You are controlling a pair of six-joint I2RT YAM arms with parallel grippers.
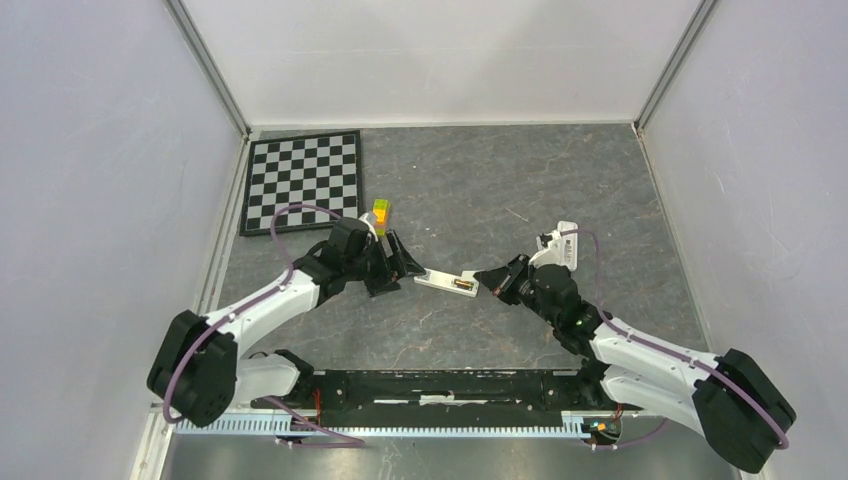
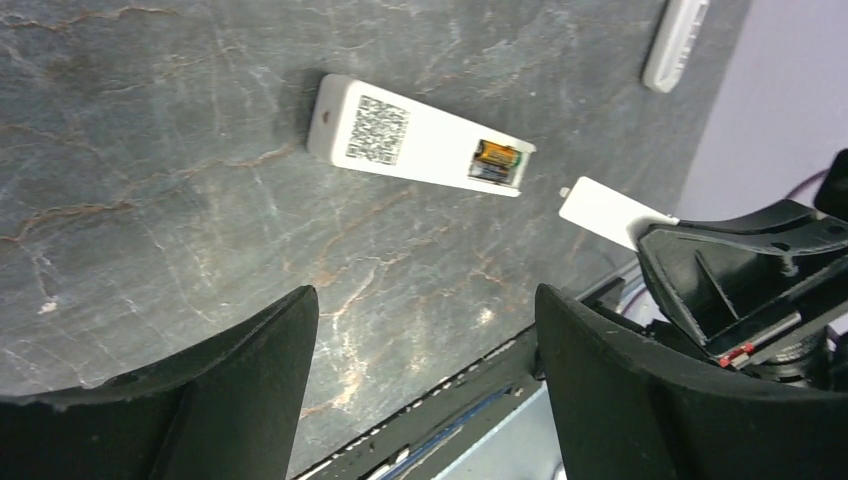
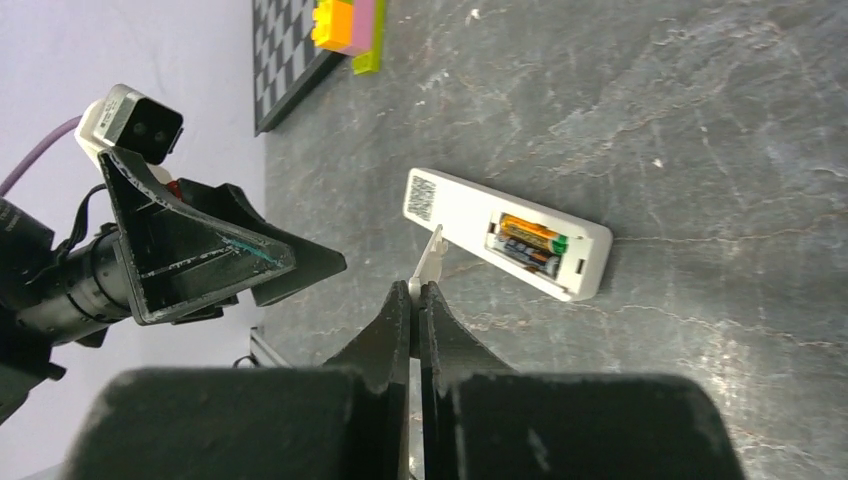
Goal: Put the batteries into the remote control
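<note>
A white remote control (image 1: 437, 283) lies back side up on the grey table, its battery bay facing up. Two batteries (image 3: 528, 243), one orange-gold and one dark, lie side by side in that bay. My right gripper is shut on the thin white battery cover (image 2: 610, 212), which sticks out past its fingertips, apart from the remote and to the right of its bay end in the left wrist view. Over the remote's left end, my left gripper stands open with nothing between its fingers.
Behind my right arm lies another white remote-like object (image 1: 568, 245). A checkerboard (image 1: 303, 180) sits at the back left, with colored blocks (image 1: 380, 212) beside it. Clear table spreads behind and in front of the remote.
</note>
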